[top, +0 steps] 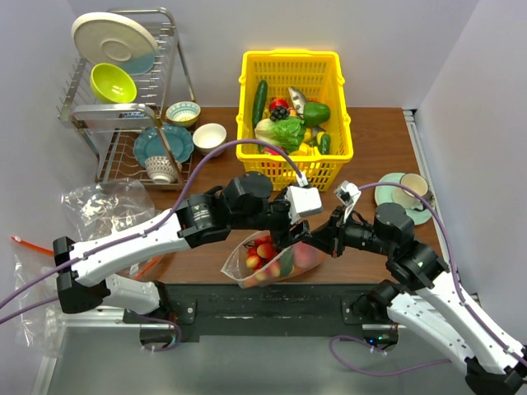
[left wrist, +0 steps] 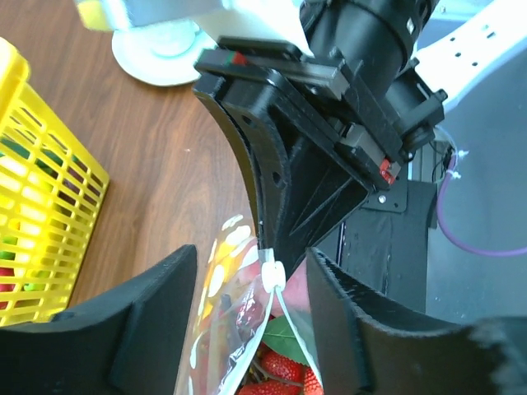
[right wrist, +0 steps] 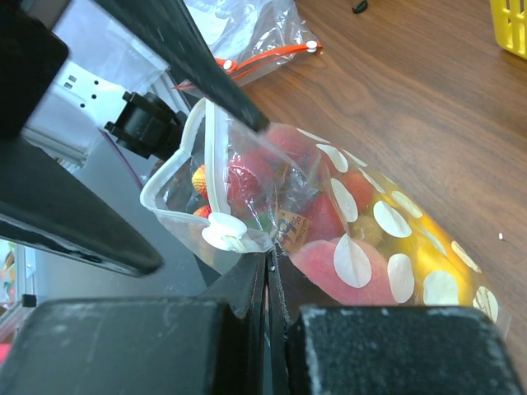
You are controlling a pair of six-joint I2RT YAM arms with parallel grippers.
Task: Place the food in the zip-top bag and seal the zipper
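The clear zip top bag (top: 247,278) lies at the table's front, holding strawberries (left wrist: 284,368), red and yellow fruit and a green leafy piece. White dots mark its side in the right wrist view. Its white zipper track (right wrist: 216,156) stands parted, with a white slider (right wrist: 224,232) at the right end. My right gripper is shut on the bag's corner beside that slider. Part open, my left gripper has its fingers on either side of the slider end, apart from it; the right fingertips show beyond the slider. From above, the left gripper (top: 288,234) covers part of the bag.
A yellow basket (top: 295,62) of toy produce and fish stands behind the bag. Spare bags with orange zipper tracks (top: 111,206) lie at the left, in front of a dish rack (top: 123,115). A cup (top: 409,191) on a green saucer sits at the right.
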